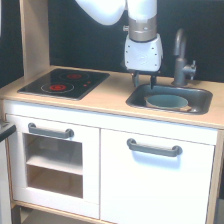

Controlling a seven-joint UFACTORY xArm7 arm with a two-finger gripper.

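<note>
My gripper (145, 79) hangs over the counter at the left back corner of the sink, pointing down. Two dark fingertips (154, 78) show well apart, with nothing visible between them. Inside the dark sink basin (200, 98) lies a grey-green round bowl or pan (166, 102), to the right of the gripper and nearer the camera. Nothing shows touching it. Something small and brownish is near its right edge, too blurred to name.
A dark faucet (180, 60) rises behind the sink. To the left lies a black cooktop (65, 83), empty. The wooden counter (112, 92) between them is clear. Below are a glass-fronted oven door (55, 165) and a white cabinet door (150, 185), both with dark handles.
</note>
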